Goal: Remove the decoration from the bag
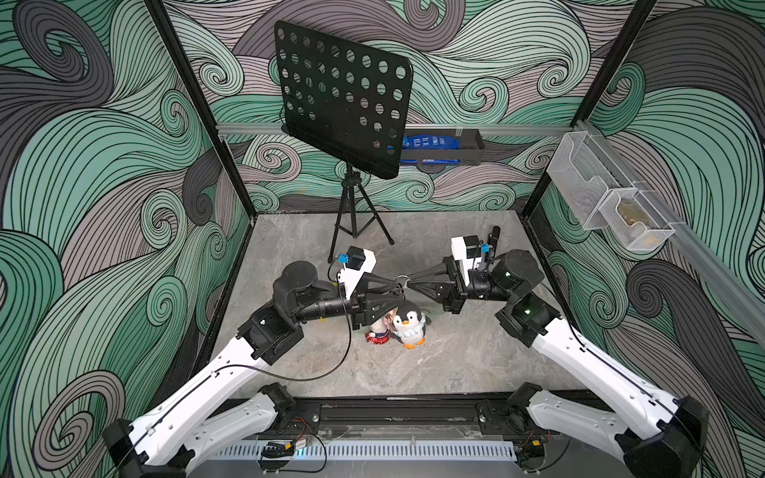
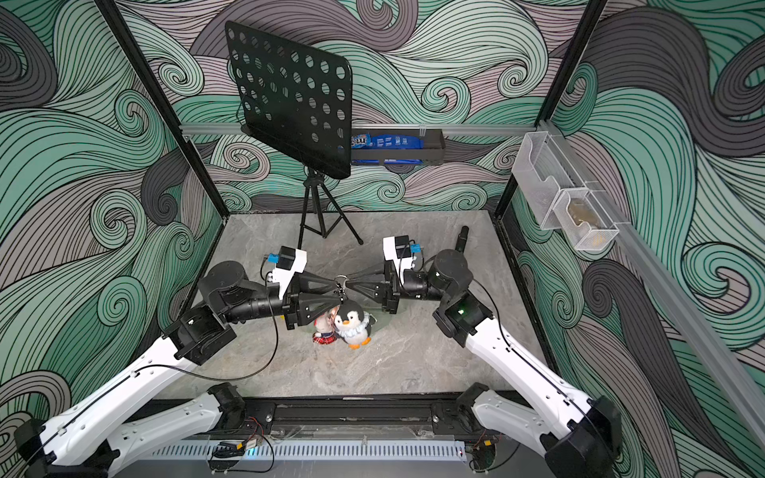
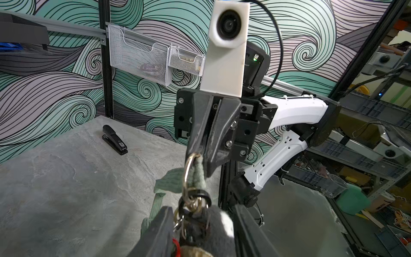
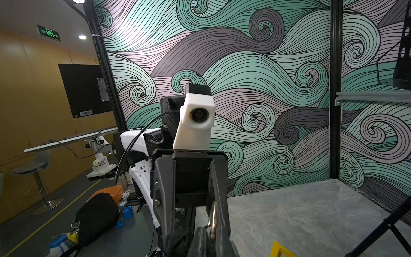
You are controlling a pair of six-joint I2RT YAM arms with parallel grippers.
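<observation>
A gold ring [image 3: 188, 173] stands upright, with my right gripper [image 1: 409, 279] shut on it and apparently on a pale green strap [image 3: 169, 181] next to it. Black and metal clasps hang below the ring. The decoration, a grey-and-white penguin plush [image 1: 408, 322] and a smaller doll in red plaid [image 1: 377, 330], dangles underneath. My left gripper is part open, its fingers on either side of the clasps and the penguin's top; I cannot tell whether they touch. Most of the green bag is hidden behind the plushes and arms.
A black music stand [image 1: 350, 191] occupies the back left. A stapler [image 3: 114, 140] lies on the far right of the grey table [image 1: 478, 366]. Mesh baskets [image 1: 609, 199] hang on the right wall. The table's front is clear.
</observation>
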